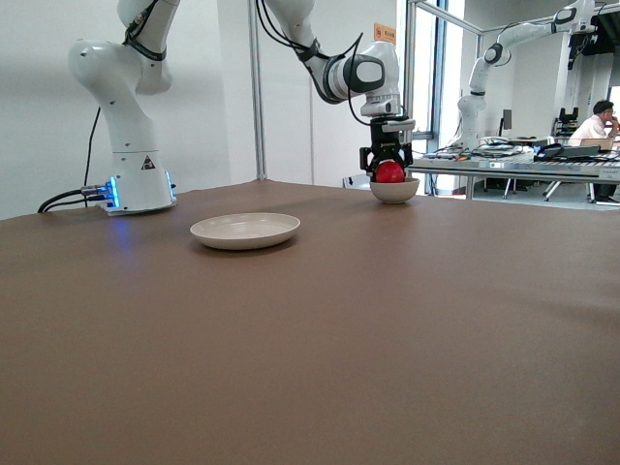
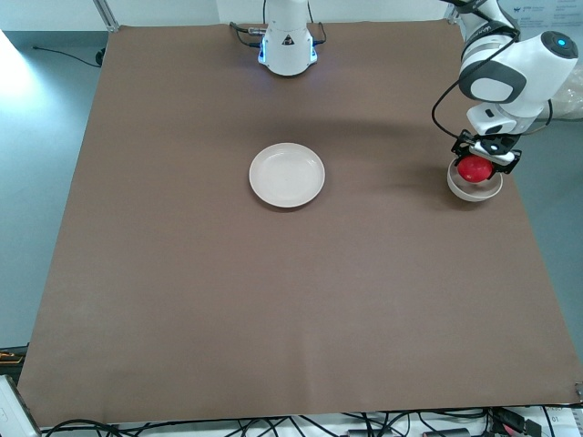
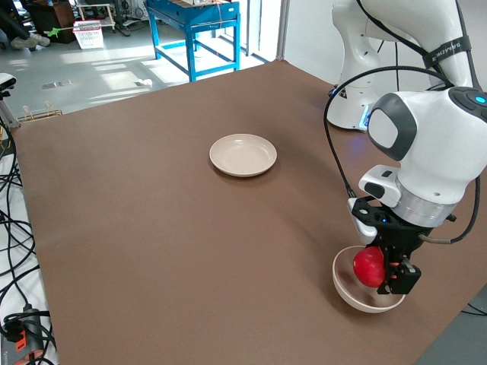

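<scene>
A red ball point(image 2: 475, 168) sits at my black gripper point(image 3: 389, 270) at the table's right side, between or against its fingers, low over a white bowl point(image 2: 474, 193). The top view shows the ball point(image 1: 389, 172) just above the rim of the bowl point(image 1: 393, 194); whether it touches the bowl inside is hidden. My gripper appears shut on the ball. A white plate point(image 2: 286, 175) lies on the table to the left of the bowl, with nothing on it.
The brown table point(image 2: 291, 309) is clear apart from plate and bowl. A white robot base point(image 2: 287, 50) stands at the back. Cables run along the table's outer edge, and the bowl is near the right edge.
</scene>
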